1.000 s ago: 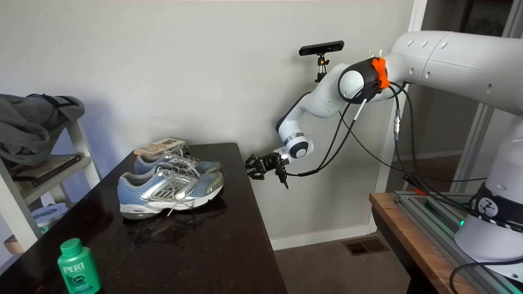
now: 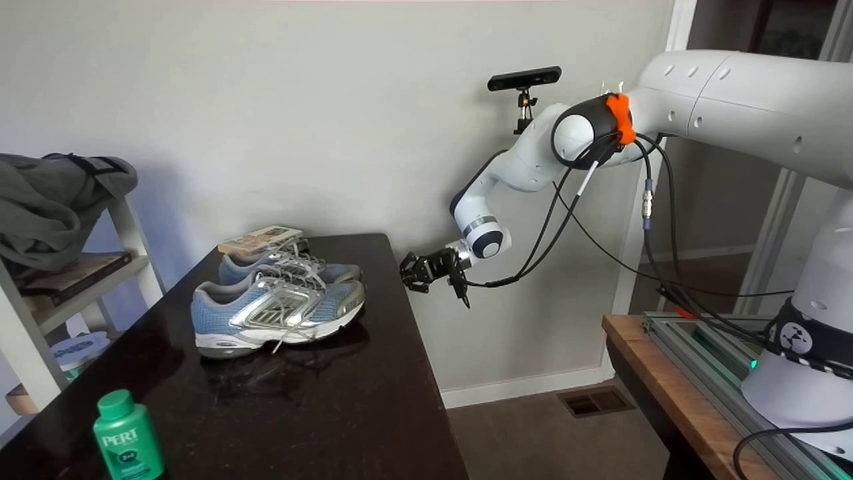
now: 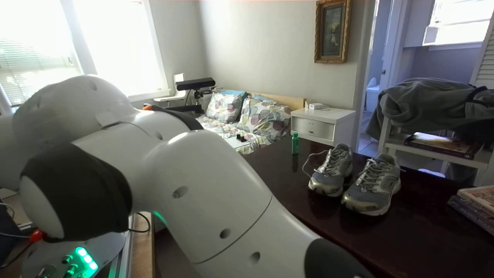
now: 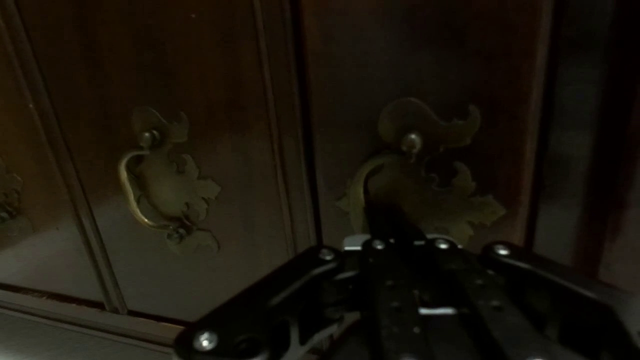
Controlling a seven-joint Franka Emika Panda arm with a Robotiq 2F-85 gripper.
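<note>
In the wrist view, a dark wooden drawer front [image 4: 336, 78] carries a brass bail handle [image 4: 358, 189] on an ornate backplate [image 4: 420, 195]. My gripper is shut on that handle, its black fingers covering the lower part of the bail. How deep the bail sits between the fingers is hidden in shadow. From exterior view 1, the gripper [image 2: 409, 273] appears at the far right-hand edge of the dark dresser [image 2: 376, 384], just below its top. The arm in exterior view 2 blocks any sight of the gripper.
A second brass handle [image 4: 135, 195] hangs on the neighbouring drawer, clear of my fingers. On the dresser top stand running shoes [image 2: 276, 312], a green bottle [image 2: 128, 439] and books [image 2: 260, 239]. Open floor [image 2: 544, 448] lies between dresser and robot bench [image 2: 664, 384].
</note>
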